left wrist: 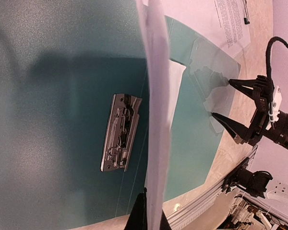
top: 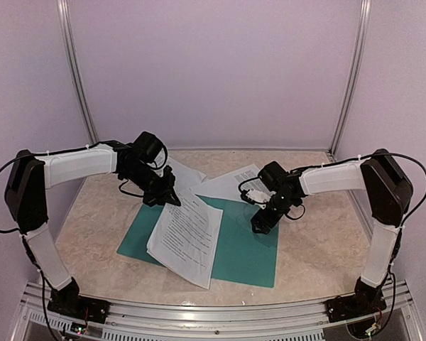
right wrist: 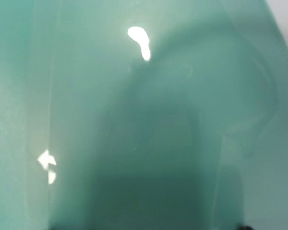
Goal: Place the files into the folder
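Observation:
A teal folder [top: 241, 263] lies open on the table, with a metal clip [left wrist: 119, 132] visible in the left wrist view. My left gripper [top: 170, 199] is shut on a stack of printed sheets [top: 184, 241], raised at its upper edge and hanging over the folder's left half. My right gripper [top: 260, 226] is low at the folder's right side, over a clear plastic sleeve [left wrist: 211, 105]; in the left wrist view its fingers [left wrist: 228, 124] stand apart. The right wrist view shows mostly teal plastic with glare.
Further white printed sheets [top: 231, 181] lie at the back, behind the folder. Bare table is free at the far left and at the right of the folder.

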